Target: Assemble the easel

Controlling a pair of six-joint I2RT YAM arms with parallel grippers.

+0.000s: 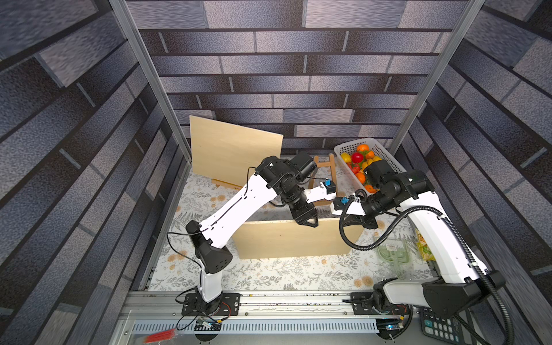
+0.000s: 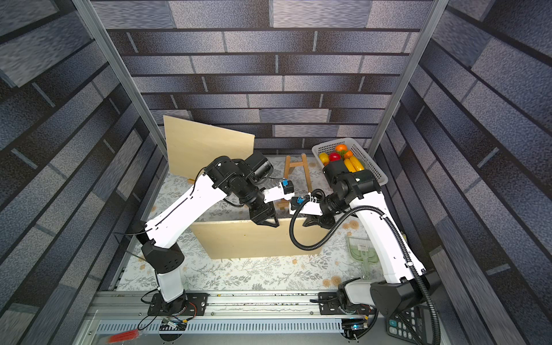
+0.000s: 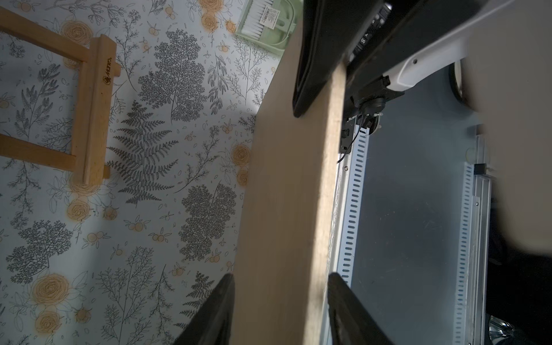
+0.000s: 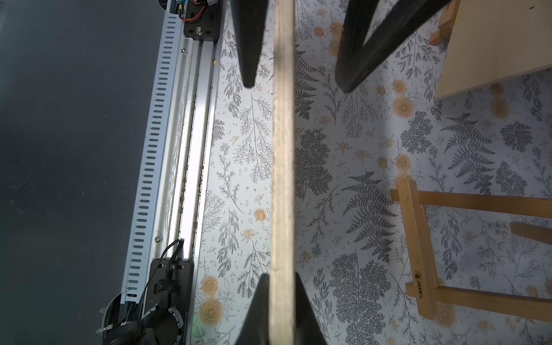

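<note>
A plywood board (image 1: 287, 241) stands on edge along the front of the table. Over its top edge, my left gripper (image 1: 307, 221) stands part open, the board's edge running between its fingers in the left wrist view. To its right, my right gripper is shut on that same top edge. The wooden easel frame (image 4: 419, 247) lies behind the board on the table, partly hidden by my arms in the top views. A second board (image 1: 235, 143) leans at the back left, on a wooden piece.
A basket of fruit (image 1: 339, 150) stands at the back right. A green dustpan (image 1: 392, 251) and a yellow packet (image 1: 425, 244) lie at the right front. Bare table (image 1: 184, 241) shows at the left.
</note>
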